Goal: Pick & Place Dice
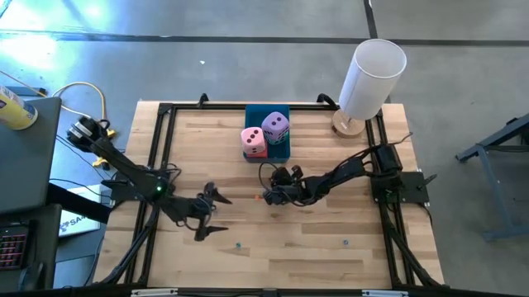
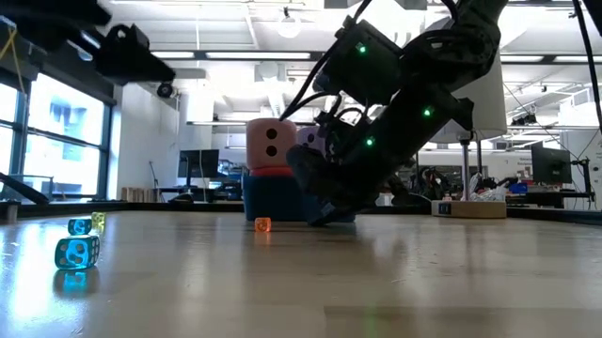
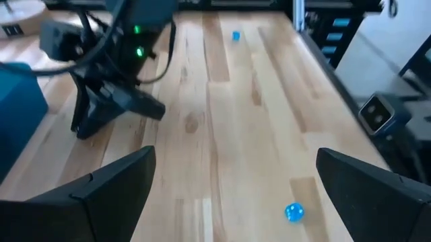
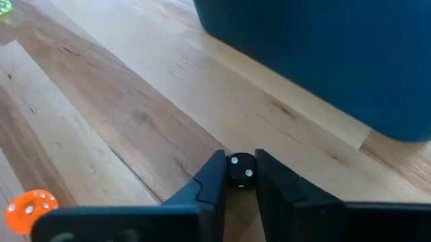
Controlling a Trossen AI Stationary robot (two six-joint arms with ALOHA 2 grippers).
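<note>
A small black die (image 4: 240, 169) with white pips is pinched between the fingertips of my right gripper, low over the wood. In the high view that gripper (image 1: 269, 188) reaches in from the right, below the blue bin (image 1: 281, 157). Two large foam dice, a pink one (image 1: 253, 140) and a purple one (image 1: 275, 127), show at the bin's top. An orange die (image 4: 31, 210) lies left of the right gripper. Blue dice (image 3: 294, 212) (image 1: 345, 242) rest on the near part of the table. My left gripper (image 1: 225, 214) stands open, its fingers wide apart and empty.
Toward the back right a white cylinder (image 1: 372, 78) rises on a wooden base (image 1: 347, 125). A green die (image 4: 5, 6) sits beyond the orange one. Dark frame rails border the table (image 1: 289, 256), whose front middle is mostly clear.
</note>
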